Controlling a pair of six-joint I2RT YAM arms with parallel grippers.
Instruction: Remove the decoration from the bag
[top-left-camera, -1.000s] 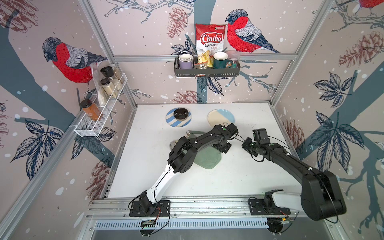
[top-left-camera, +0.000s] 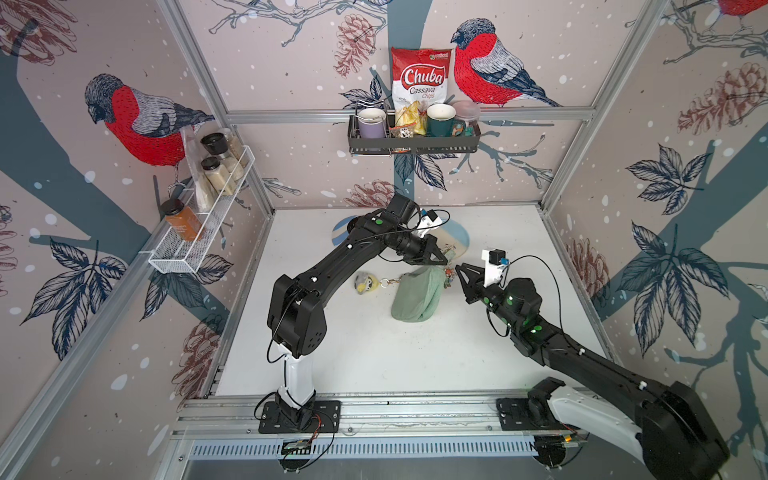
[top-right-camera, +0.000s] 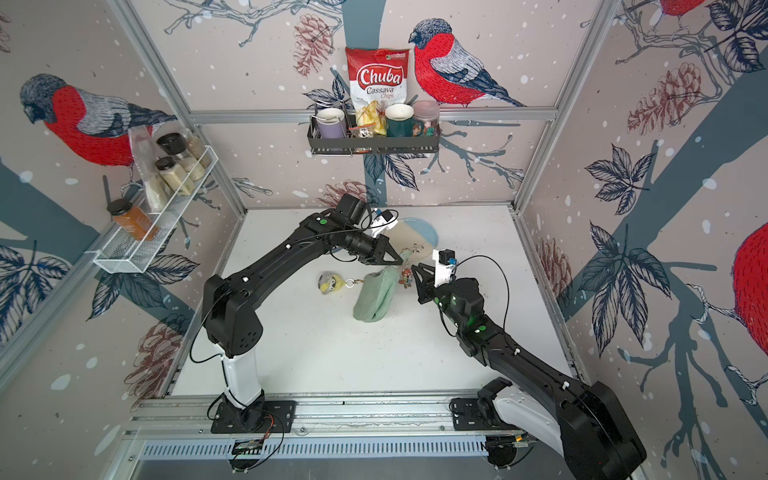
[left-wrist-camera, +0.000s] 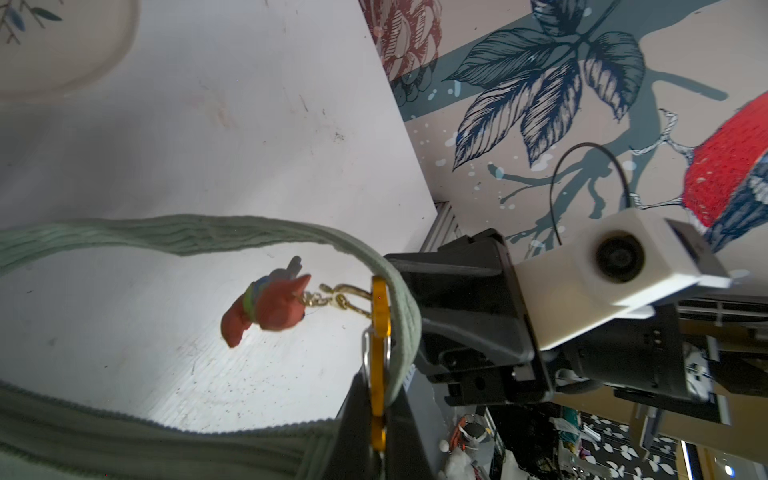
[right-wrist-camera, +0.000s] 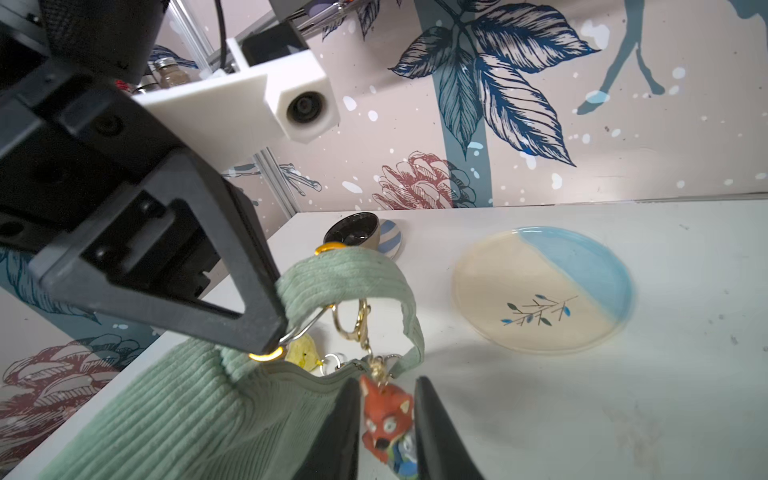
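Note:
The green bag (top-left-camera: 414, 297) hangs from my left gripper (top-right-camera: 388, 257), which is shut on its strap (right-wrist-camera: 344, 268) and holds it raised near the middle of the table. A red fox charm (right-wrist-camera: 387, 416) dangles on a gold chain from a clasp (left-wrist-camera: 348, 292) at the strap. A yellow decoration (top-right-camera: 331, 281) is at the bag's left side. My right gripper (top-right-camera: 422, 275) faces the fox from the right, its fingertips part open and blurred just below and around it in the right wrist view; whether they touch it cannot be told.
A beige-blue plate (right-wrist-camera: 536, 288) lies at the back. A black bowl (right-wrist-camera: 352, 228) on a striped plate is at the back left, partly behind my left arm. Shelves hang on the back and left walls. The front of the table (top-left-camera: 400, 364) is clear.
My left gripper has risen, lifting the bag from lying flat on the table. My right gripper has come up and leftward, toward the fox charm.

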